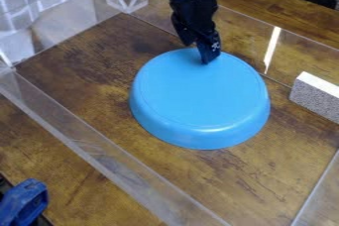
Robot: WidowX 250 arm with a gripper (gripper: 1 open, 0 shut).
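A large blue upturned bowl or dish (pixel 199 101) lies on the wooden floor of a clear-walled tray, right of centre. The dark robot arm reaches down from the top, and its gripper (pixel 204 48) is at the back rim of the blue object, apparently touching it. The fingertips are dark and small, so whether the fingers are open or shut cannot be told.
A grey speckled block (pixel 316 96) sits at the right. A blue object (pixel 22 203) lies outside the near-left wall. Transparent walls (pixel 93 156) border the workspace. The wooden floor on the left (pixel 82 66) is clear.
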